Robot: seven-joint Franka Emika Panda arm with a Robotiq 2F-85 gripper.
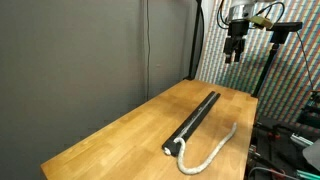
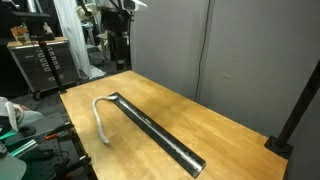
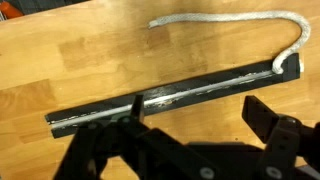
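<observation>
A long black strip (image 1: 193,122) with a pale line along its middle lies flat on the wooden table. In the wrist view the strip (image 3: 100,112) runs aslant across the middle. A white rope (image 1: 209,162) curves over the wood beside it; one end of the rope (image 3: 290,50) touches the strip's right end in the wrist view, while the other end lies loose. High above the table hangs my gripper (image 1: 232,57), also seen as the gripper with its fingers wide apart. It is open and holds nothing.
Bare wooden table (image 2: 220,135) stretches along the far side of the strip. A black post (image 2: 288,130) stands at one table corner, and a grey partition (image 1: 80,80) rises behind the table.
</observation>
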